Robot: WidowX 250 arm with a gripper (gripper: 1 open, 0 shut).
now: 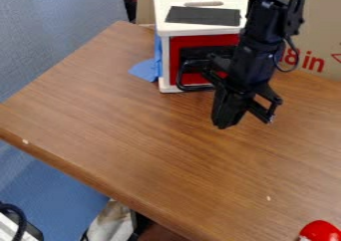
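My black gripper (pixel 242 109) hangs low over the wooden table (pixel 120 155), a little right of centre, in front of a small red and white toy oven (pixel 186 51) with a dark panel on top. Whether its fingers are open or shut is hard to tell from this angle. A blue cloth (pixel 146 68) lies at the oven's left side.
A cardboard box (pixel 320 36) stands behind at the right. A red object (pixel 320 232) sits at the bottom right corner. The table's left and front-left edge runs diagonally. The middle and left of the table are clear.
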